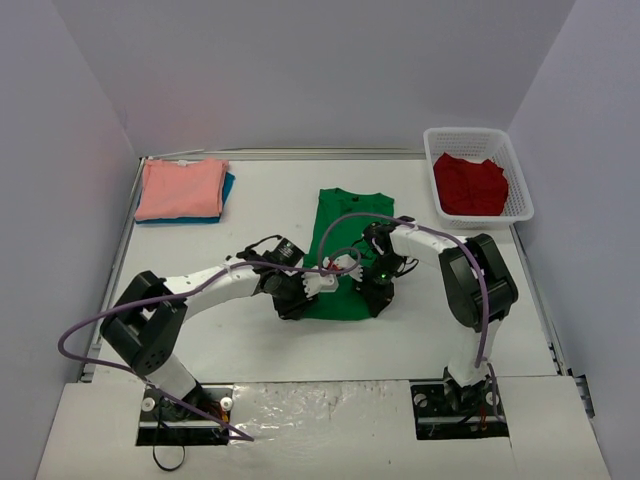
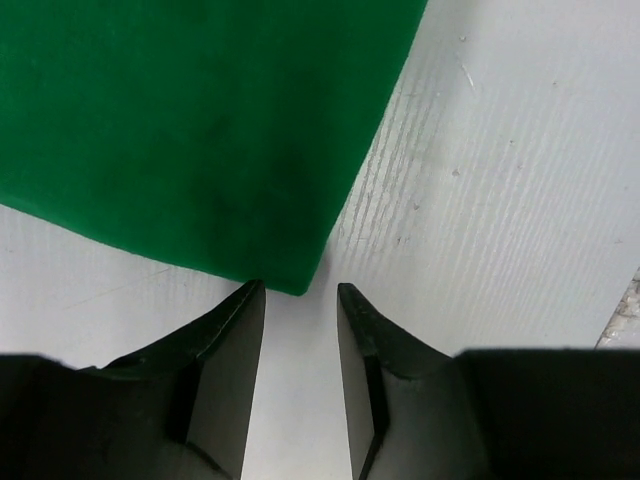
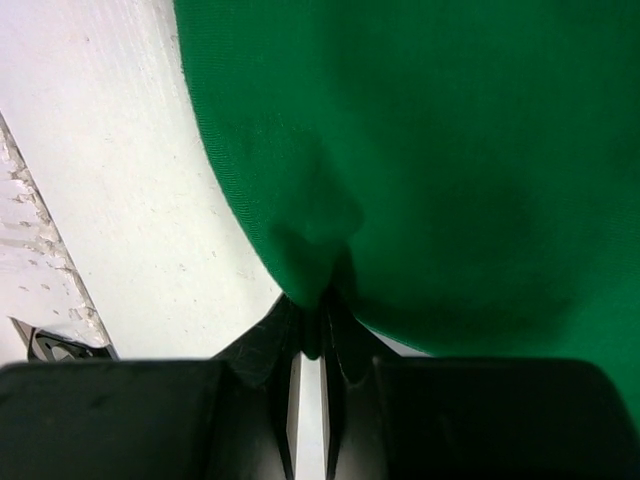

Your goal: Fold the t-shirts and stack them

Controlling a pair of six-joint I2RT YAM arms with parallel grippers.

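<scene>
A green t-shirt (image 1: 338, 304) lies flat in the middle of the table, its far end toward the back and the arms covering part of it. In the left wrist view, a corner of the green cloth (image 2: 250, 200) reaches just to the fingertips of my left gripper, which stands part open with the corner at the mouth of the gap. At the shirt's near right, my right gripper is shut on the hem, and the cloth bunches between its fingers. Folded shirts, coral (image 1: 183, 188) over blue (image 1: 228, 186), are stacked at the back left.
A white basket (image 1: 432, 165) at the back right holds a crumpled red cloth (image 1: 470, 186). The two grippers work close together over the shirt. Bare table (image 1: 260, 355) shows in front and at the left.
</scene>
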